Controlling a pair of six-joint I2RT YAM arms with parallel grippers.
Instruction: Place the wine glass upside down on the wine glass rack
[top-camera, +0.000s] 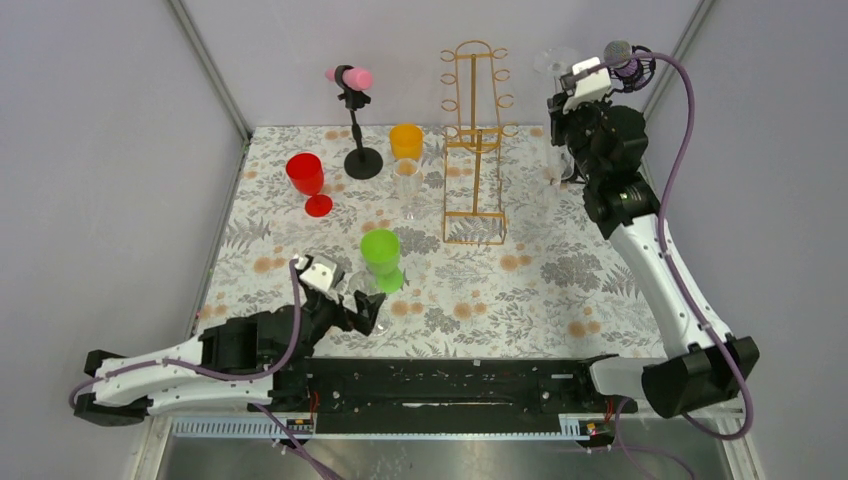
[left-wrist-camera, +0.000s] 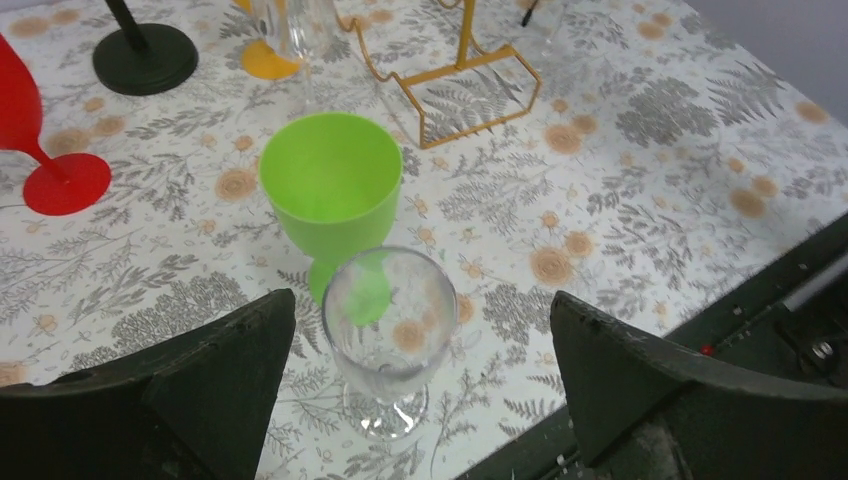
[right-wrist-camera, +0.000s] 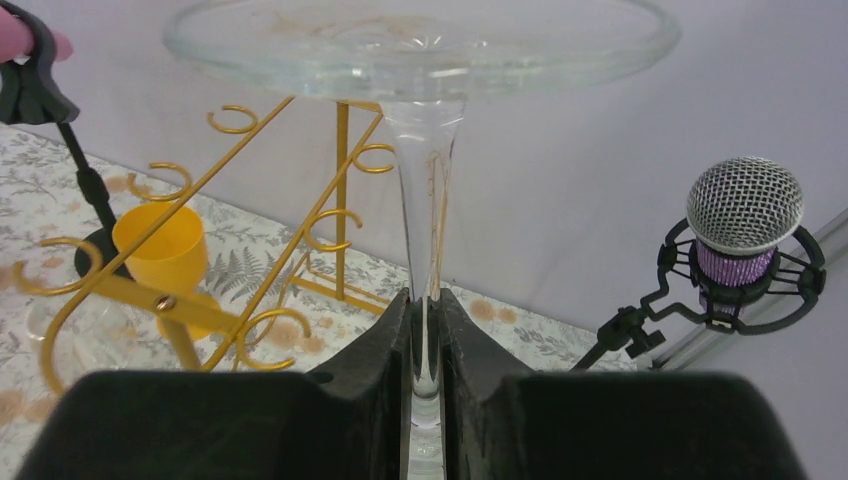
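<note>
A clear stemmed glass (right-wrist-camera: 425, 200) is held upside down in my right gripper, which is shut on its stem. Its broad round foot spans the top of the right wrist view; its bowl hangs below, mostly hidden by the fingers. The gold wire rack (top-camera: 474, 180), with curled loops down both sides, stands left of this glass in the top view, and the glass is apart from it. At the front left, my left gripper is open over another clear glass (left-wrist-camera: 388, 330), upright on the table, with nothing gripped.
A green goblet (top-camera: 381, 255) stands close behind the front clear glass. Red (top-camera: 306, 178) and yellow (top-camera: 406, 141) goblets and a clear glass (top-camera: 408, 185) are farther back. A pink microphone stand (top-camera: 362, 160) and a grey microphone (right-wrist-camera: 745, 205) flank the rack. The front right tabletop is clear.
</note>
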